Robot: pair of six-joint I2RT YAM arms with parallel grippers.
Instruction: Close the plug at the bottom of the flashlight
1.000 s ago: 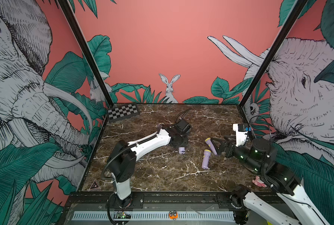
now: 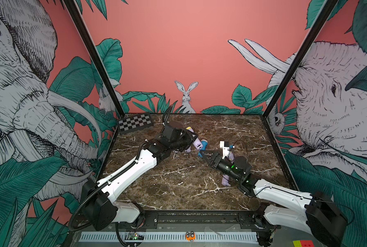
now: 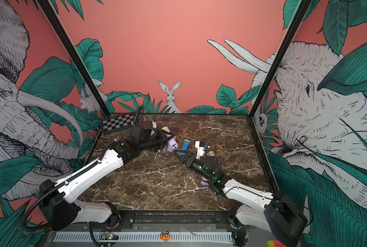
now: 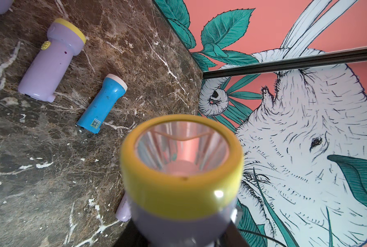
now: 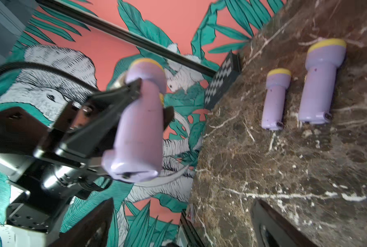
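Note:
A purple flashlight with a yellow rim (image 5: 140, 127) is held off the table by my left gripper (image 2: 191, 139), which is shut around its body. In the left wrist view its lens end (image 4: 182, 185) faces the camera. Its bottom points toward the right wrist camera, where a small plug flap (image 5: 110, 161) sticks out sideways from the lower edge. My right gripper stands open and empty, its blurred fingers (image 5: 94, 222) spread apart. From above, the right gripper's tip (image 2: 204, 153) is close to the flashlight's bottom end; touching or apart, I cannot tell.
On the table lie other purple flashlights (image 5: 276, 98) and a blue one (image 4: 103, 105). Another purple flashlight (image 2: 225, 180) lies partly under the right arm. A checkerboard box (image 2: 134, 123) occupies the back left corner. The front left of the table is clear.
My left arm has swung toward the back, with the purple flashlight's position shifting along. My right arm has moved left across the table, closing on the flashlight's bottom end.

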